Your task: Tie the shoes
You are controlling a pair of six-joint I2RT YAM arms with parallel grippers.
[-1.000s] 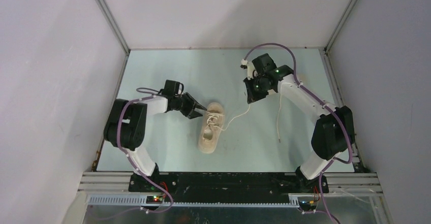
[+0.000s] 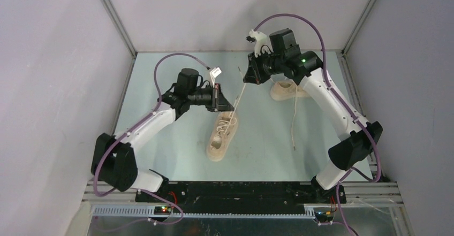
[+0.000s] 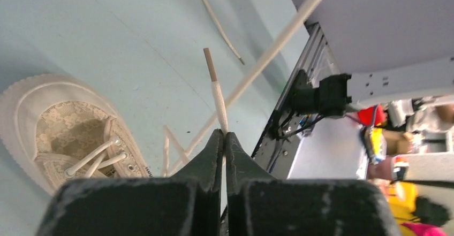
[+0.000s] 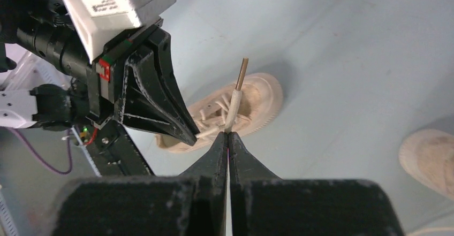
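Note:
A beige shoe (image 2: 217, 147) lies on the table with its laces loosely crossed over the front. My left gripper (image 2: 232, 109) hovers over one end of it, shut on a lace (image 3: 219, 102) whose brown tip (image 3: 209, 65) sticks up past the fingers. To the upper right, my right gripper (image 2: 247, 81) is shut on the other lace (image 4: 234, 107); its brown tip (image 4: 242, 73) also protrudes. From the right gripper that lace (image 2: 239, 96) runs nearly straight down to the shoe, passing close by the left fingertips. The second shoe (image 2: 281, 90) is partly covered by the right arm.
A loose lace (image 2: 293, 123) trails from the second shoe across the right side of the table. Bare table (image 2: 262, 155) lies to the right of the first shoe. Light walls stand on the left, right and back.
My left gripper, beside the shoe with fingers parted, took hold of a lace and moved right over the shoe. The right gripper shifted back and left, pulling its slack lace nearly straight.

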